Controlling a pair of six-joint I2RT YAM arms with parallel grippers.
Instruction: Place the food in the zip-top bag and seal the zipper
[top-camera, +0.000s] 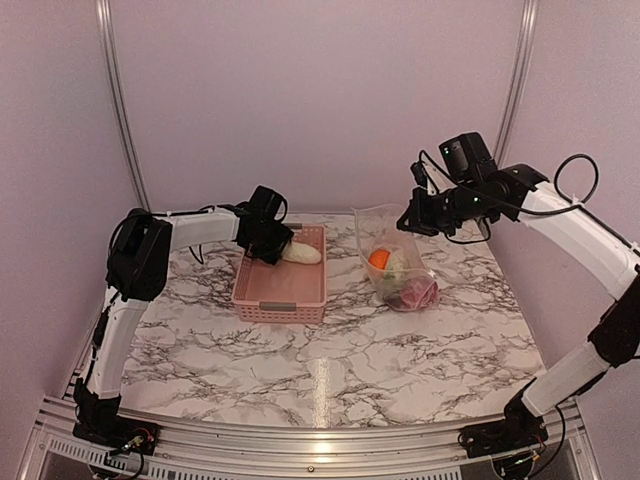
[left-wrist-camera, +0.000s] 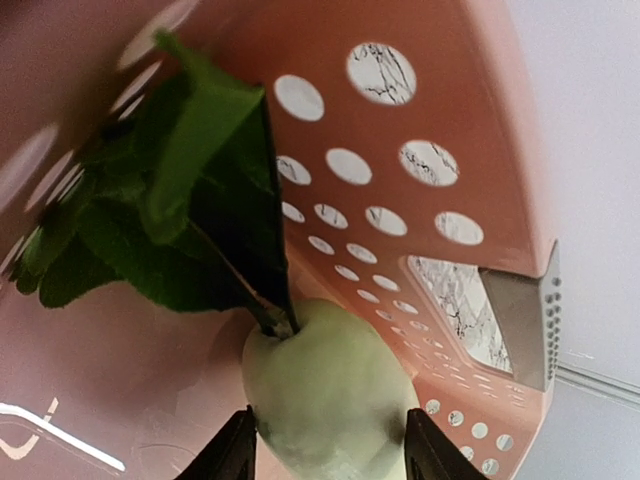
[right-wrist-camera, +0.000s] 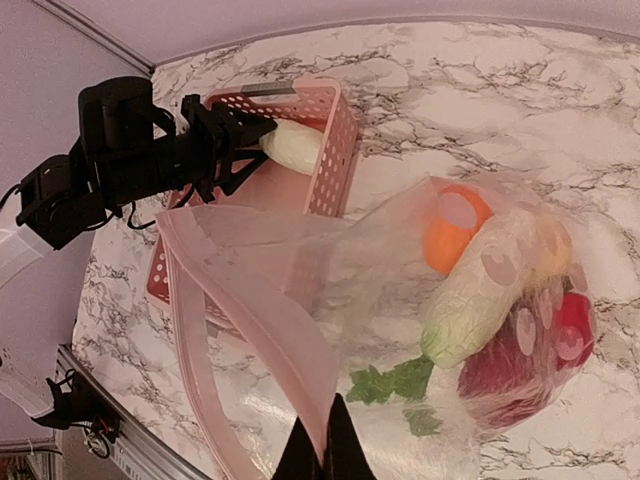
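A white radish with green leaves (left-wrist-camera: 325, 385) lies in the pink basket (top-camera: 283, 285). My left gripper reaches into the basket's far end, its fingertips on either side of the radish; whether they grip it cannot be told. The clear zip top bag (right-wrist-camera: 250, 300) is held at its mouth edge by my right gripper, which is shut on the plastic film. The bag's mouth gapes towards the basket. Inside it lie an orange (right-wrist-camera: 457, 230), a pale green cabbage (right-wrist-camera: 478, 290) and some dark red food (right-wrist-camera: 510, 365).
The marble table (top-camera: 300, 370) is clear in front of the basket and the bag. A narrow strip of table separates basket and bag. Walls stand at the back and sides, and the basket's rim rises around the left gripper's fingers.
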